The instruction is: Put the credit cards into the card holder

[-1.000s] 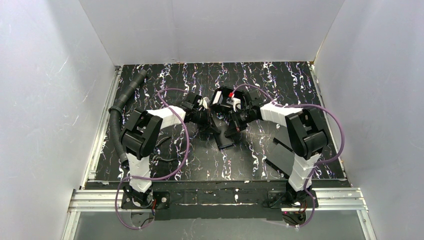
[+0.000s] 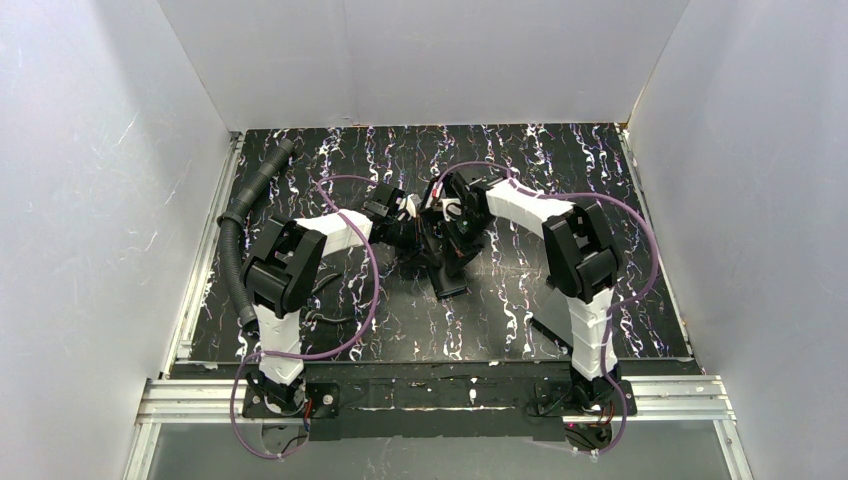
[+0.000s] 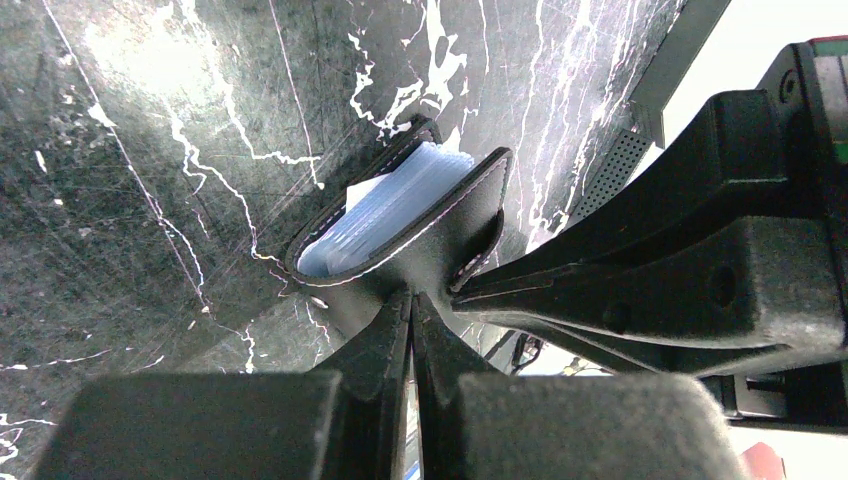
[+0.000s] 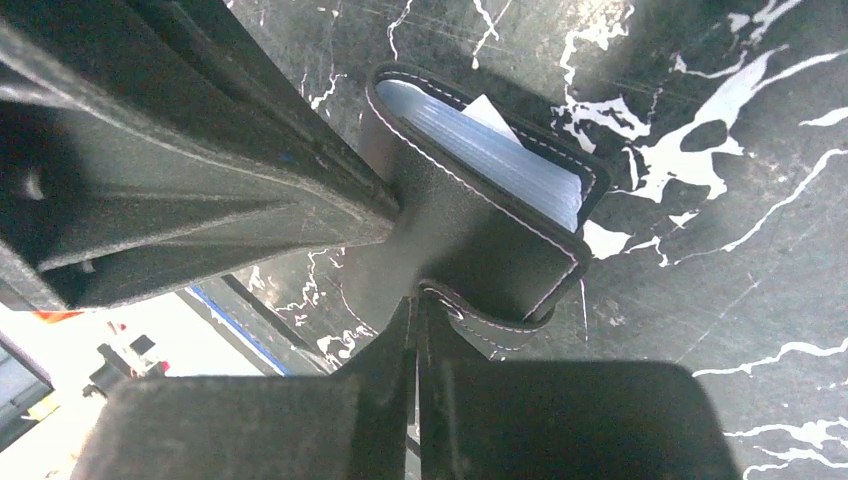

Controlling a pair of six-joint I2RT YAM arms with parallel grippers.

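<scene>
On the marbled table lies the black card holder (image 2: 452,287), its mouth spread apart around a stack of clear sleeves (image 3: 385,218). A white corner (image 4: 490,118) pokes up between the sleeves and one cover. My left gripper is shut, its fingertips against the holder's front cover. Close by, at the strap side of the same cover, my right gripper is shut too. Nothing clearly shows between either pair of fingers. In the top view the two arms hide most of the holder's upper part.
Behind the grippers a dark box (image 2: 437,190) is mostly covered by the right arm. Dark flat slabs (image 2: 553,318) lie at the right, partly under that arm. A thick black tube (image 2: 231,240) runs along the left edge. Small dark strips (image 2: 328,320) lie near the left arm.
My right arm has swung leftward, its wrist now closer to the left gripper and covering more of the dark box. The left arm and the holder look unmoved.
</scene>
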